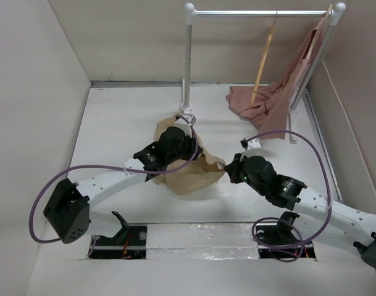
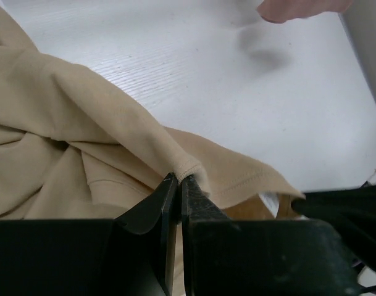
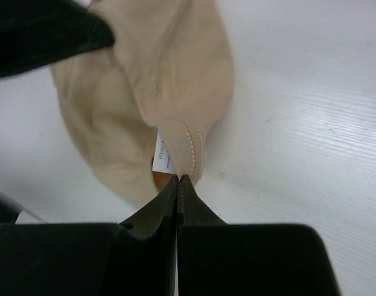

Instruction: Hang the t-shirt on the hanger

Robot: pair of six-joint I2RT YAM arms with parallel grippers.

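The tan t-shirt [image 1: 189,176] lies bunched on the white table beneath both arms. My left gripper is shut on a stitched edge of the shirt. At the shirt's right end, my right gripper is shut on a seamed edge, beside a white label [image 3: 163,157]. The wooden hanger [image 1: 262,58] hangs from the rack's bar at the back right, clear of the tan shirt.
The rack's bar [image 1: 249,13] spans the back. A pink cloth [image 1: 268,105] drapes at the back right onto the table. Bare table [image 1: 107,117] shows on the left. Walls bound the sides and back.
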